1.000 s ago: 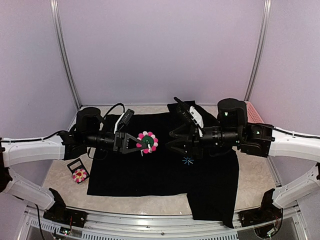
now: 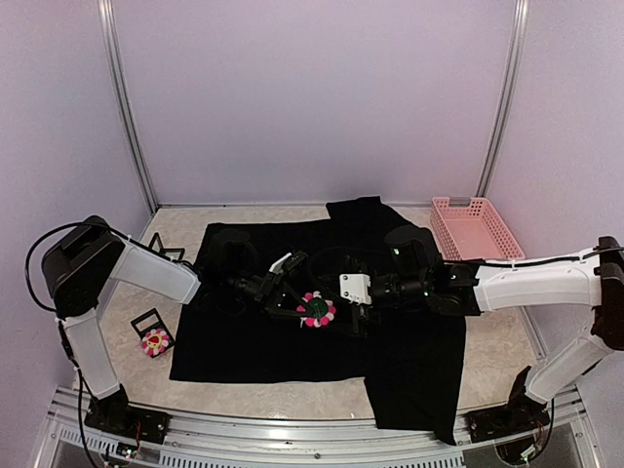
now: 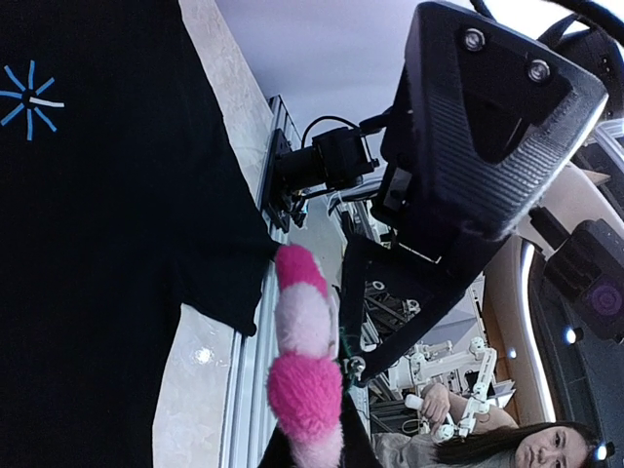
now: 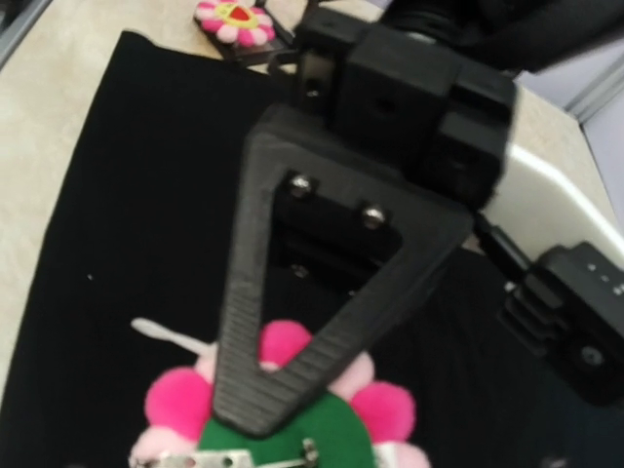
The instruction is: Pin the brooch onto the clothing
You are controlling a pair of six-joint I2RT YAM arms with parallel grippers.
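The brooch (image 2: 316, 310), a flower with pink and white plush petals and a green back, is held above the black clothing (image 2: 263, 356). My left gripper (image 2: 300, 311) is shut on its petal edge. In the right wrist view the green back (image 4: 327, 434) faces the camera, with a metal pin bar across it and the left gripper's finger in front. The left wrist view shows the brooch (image 3: 305, 390) edge-on. Close to its back side is my right gripper (image 2: 353, 320), open; its fingertips are mostly out of its own view, and contact cannot be told.
A blue starburst mark (image 3: 29, 100) shows on the clothing. Another flower brooch (image 2: 156, 341) lies in a black open case on the left. A pink basket (image 2: 447, 239) stands at the back right. The clothing's front left part is clear.
The left gripper has carried the brooch right and slightly toward the front. The right gripper has turned and come down toward the front, and now stands close beside the brooch, covering the blue mark in the top view.
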